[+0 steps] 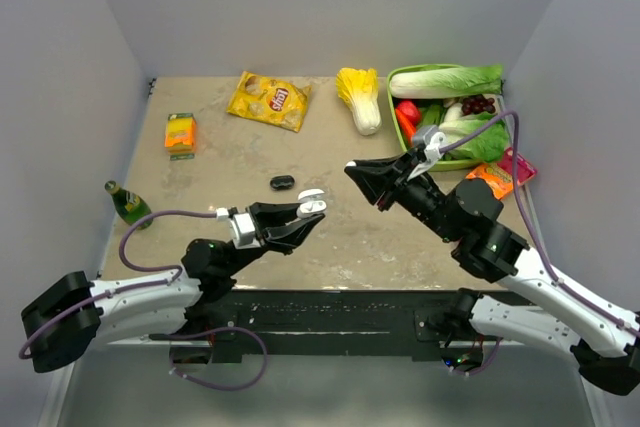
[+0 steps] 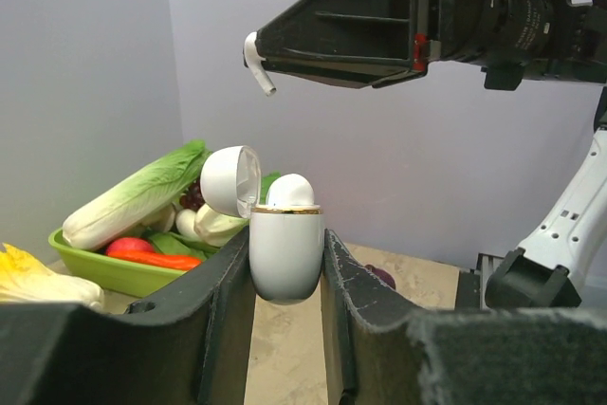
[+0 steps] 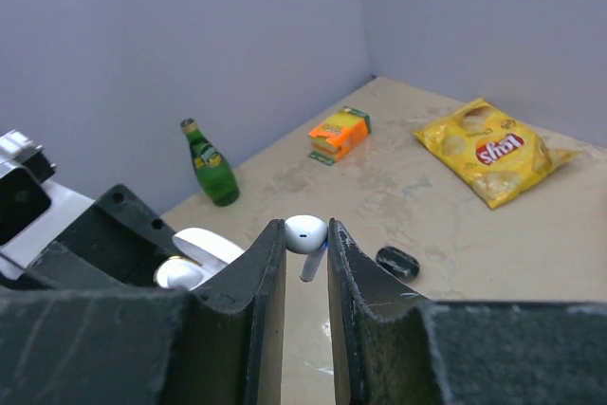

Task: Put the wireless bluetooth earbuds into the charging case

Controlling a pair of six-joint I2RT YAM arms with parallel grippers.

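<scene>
My left gripper [image 1: 300,222] is shut on the white charging case [image 2: 285,253], held upright with its lid [image 2: 230,180] open; a white rounded piece [image 2: 289,191] shows in its top. My right gripper is shut on a white earbud [image 3: 305,232], its stem pointing down. In the top view the right gripper [image 1: 352,169] is above and right of the case; in the left wrist view the earbud [image 2: 258,62] hangs higher than the case, apart from it.
A small black object [image 1: 282,182] lies mid-table. A chips bag [image 1: 268,100], napa cabbage [image 1: 362,107], green vegetable basket [image 1: 403,159] and orange packets [image 1: 490,181] lie around the back and right. A green bottle [image 1: 128,203] is at the left.
</scene>
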